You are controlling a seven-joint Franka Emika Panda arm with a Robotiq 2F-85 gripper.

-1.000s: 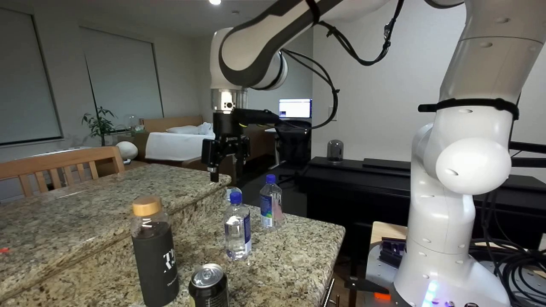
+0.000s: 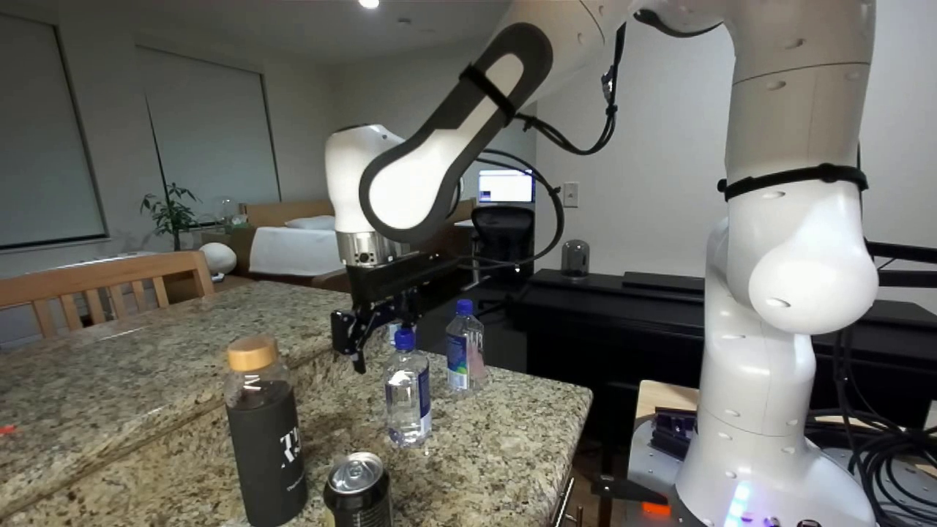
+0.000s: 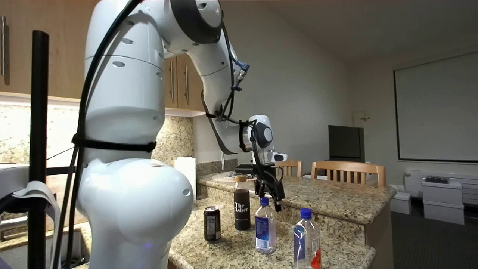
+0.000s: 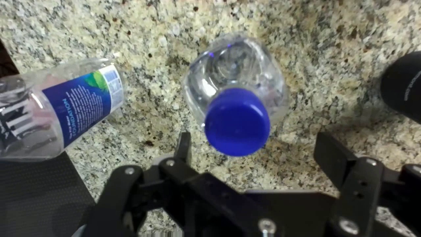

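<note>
My gripper is open, its two black fingers spread wide on either side of a blue cap in the wrist view. The cap tops a clear water bottle (image 2: 406,400) standing upright on the granite counter. In exterior view 1 the gripper (image 2: 378,338) hangs tilted beside and behind that bottle's cap. No finger visibly touches the bottle. A second blue-capped bottle (image 3: 307,242) stands upright closer to the counter's end; the wrist view shows its label (image 4: 85,103) at the left.
A dark bottle (image 2: 266,448) with a wooden lid and a black can (image 2: 357,492) stand on the same counter. A raised granite ledge (image 2: 158,369) runs behind the gripper. Bare counter (image 2: 518,421) lies toward the right edge.
The arm has come down and a little left in exterior view 1, bringing the gripper from above to cap height, now tilted. The bottles and can have stayed where they were.
</note>
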